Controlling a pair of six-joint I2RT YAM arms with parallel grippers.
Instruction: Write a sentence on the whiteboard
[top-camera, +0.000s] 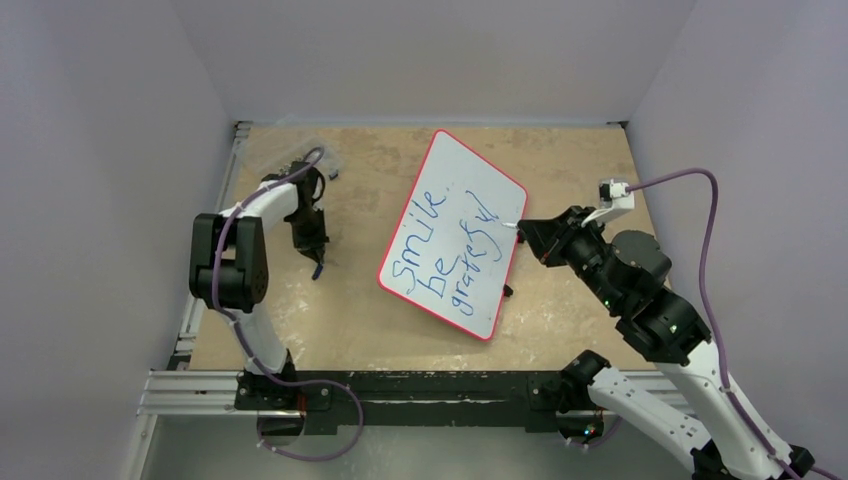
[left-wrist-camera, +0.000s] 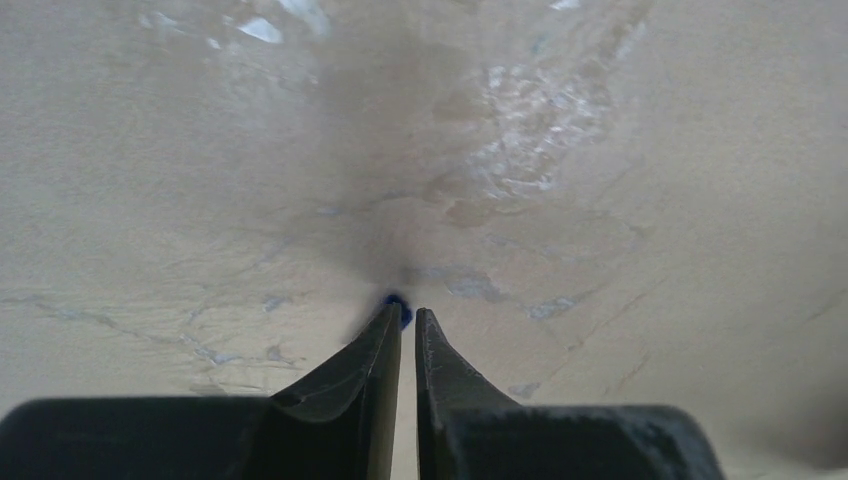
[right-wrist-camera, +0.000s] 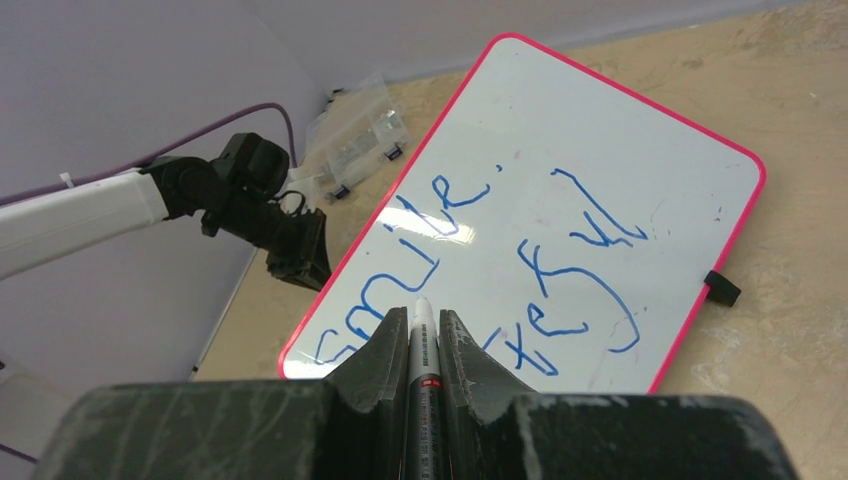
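The tilted whiteboard (top-camera: 448, 290) with a red rim carries blue handwriting, "Smile. be grateful", the last word partly unclear. My right gripper is shut on an uncapped marker with a white tip, held over the board's right side in the top view. My left gripper is over the bare table left of the board, its fingertips close together. A small blue object (top-camera: 318, 271) lies at its fingertips, mostly hidden behind them in the left wrist view.
A clear plastic case (right-wrist-camera: 355, 140) sits at the back left. Black clips (top-camera: 508, 291) sit on the board's right edge. The table between left arm and board is clear.
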